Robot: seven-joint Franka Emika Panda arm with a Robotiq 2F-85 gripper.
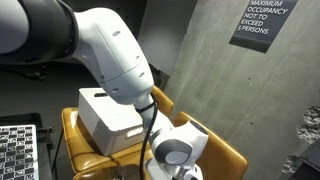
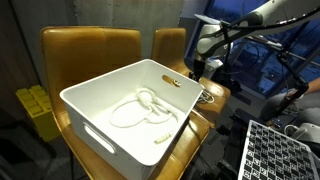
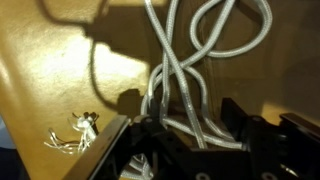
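A pale braided rope (image 3: 212,50) lies in loose loops on the brown leather seat in the wrist view. Above it are the black fingers of my gripper, spread apart, with several rope strands running through the gap. Whether either finger touches the rope I cannot tell. To the left lies a frayed rope end (image 3: 82,128), outside the fingers. In exterior view 2 part of the rope (image 2: 206,97) shows on the seat beyond the white box. Exterior view 1 has the fingertips hidden below the white wrist.
An open white box (image 2: 92,104) stands on the seats with more pale cord (image 2: 130,112) inside. Its wall with a handle slot is near my arm (image 2: 211,43). Brown seat backs (image 2: 110,47) rise behind. A checkered board (image 2: 264,155) lies in front.
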